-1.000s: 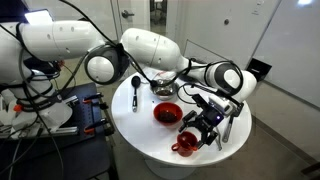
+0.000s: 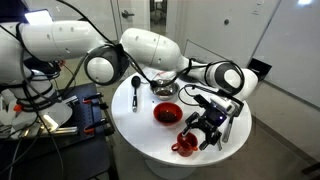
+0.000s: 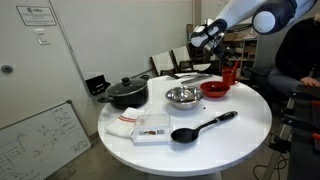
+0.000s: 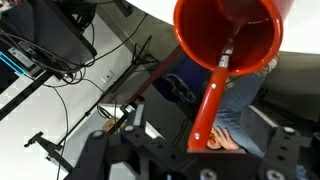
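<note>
A red mug [image 2: 187, 146] stands near the white round table's front right edge in exterior view 1. My gripper [image 2: 201, 136] is right above it, fingers apart. From the wrist, the mug [image 4: 205, 45] fills the top of the picture, with a pale streak inside. A narrow red strip, apparently its handle [image 4: 208, 108], runs down between the black fingers with gaps on both sides. Nothing is gripped. In exterior view 2 the mug [image 3: 229, 76] is small, at the table's far end.
A red bowl [image 2: 168, 114] sits close behind the mug, and a silver bowl [image 2: 164, 88] lies farther back. Toward the other end are a black ladle [image 3: 202, 127], a lidded black pot [image 3: 126, 92], a clear container [image 3: 153, 125] and a white cloth [image 3: 121, 124]. The table's front left is bare.
</note>
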